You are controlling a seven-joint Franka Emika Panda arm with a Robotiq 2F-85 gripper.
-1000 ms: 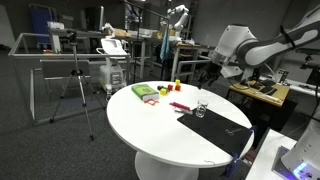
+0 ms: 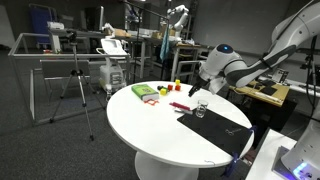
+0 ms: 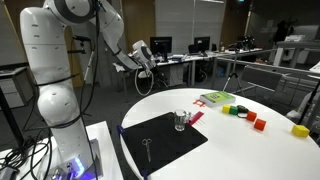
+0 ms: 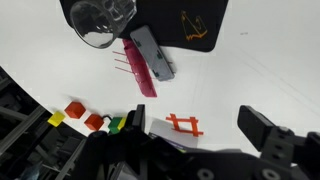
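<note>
In the wrist view my gripper stands open, its dark fingers far apart with nothing between them. White table and a small orange frame-like piece show below the gap. A clear glass mug is at the top left, on the black mat. Beside the mug lie a grey block-like item and a red pronged piece. From outside, the gripper hangs above the far side of the table, clear of everything on it.
A green box or book lies on the table with several coloured blocks nearby. Scissors rest on the mat. A yellow block sits apart. The near left part of the table is bare.
The arm has turned and come lower in exterior view 1, the gripper shifting slightly left. Objects on the table have not moved.
</note>
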